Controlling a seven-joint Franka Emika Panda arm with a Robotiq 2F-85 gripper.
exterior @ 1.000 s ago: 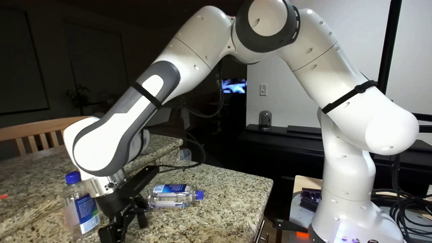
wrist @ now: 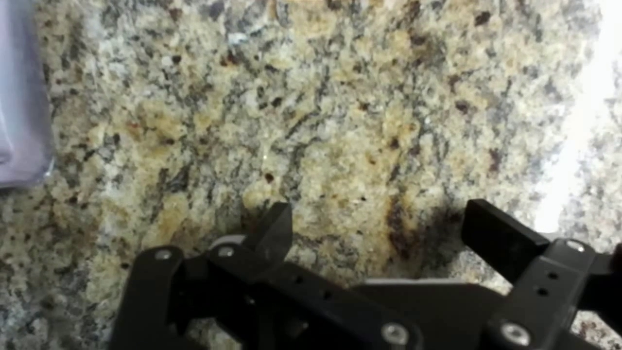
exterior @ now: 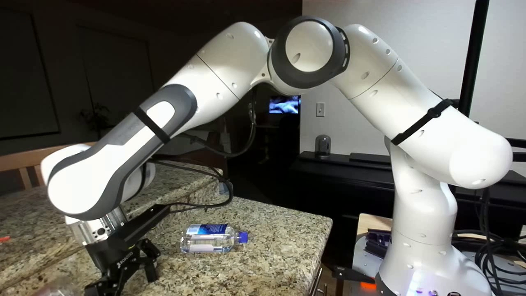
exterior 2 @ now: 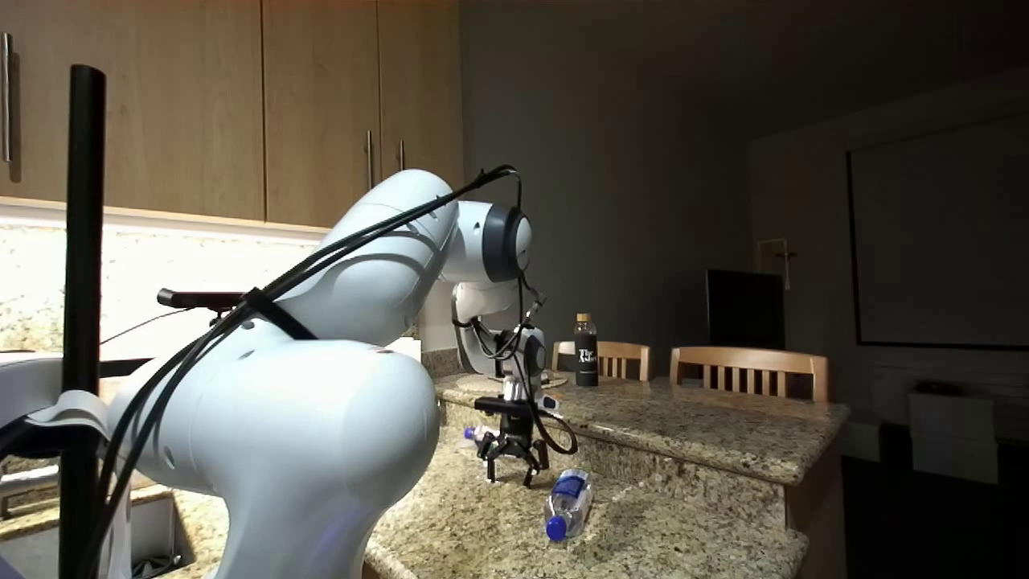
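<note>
My gripper (exterior: pixel 123 282) is low over the granite counter with its fingers apart; in the wrist view, bare stone shows between its fingers. One clear water bottle (exterior: pixel 209 243) with a blue cap lies on its side, apart from the gripper, to its right in exterior view 1. A second blue-capped bottle (exterior 2: pixel 472 434) shows behind the gripper in exterior view 2, mostly hidden and apparently lying down. Only a blurred clear part, seemingly of this bottle (exterior: pixel 58 288), enters the bottom left of exterior view 1. A translucent edge at the wrist view's left cannot be matched to either bottle.
A raised granite ledge (exterior 2: pixel 694 429) runs along the counter, bearing a dark bottle with a wooden cap (exterior 2: pixel 585 359). Wooden chairs (exterior 2: pixel 750 367) stand behind it. Counter space is free around the nearer lying bottle.
The arm has moved left and lower in exterior view 1. The second bottle, upright beside the gripper a second ago, no longer stands there. The other lying bottle has not moved.
</note>
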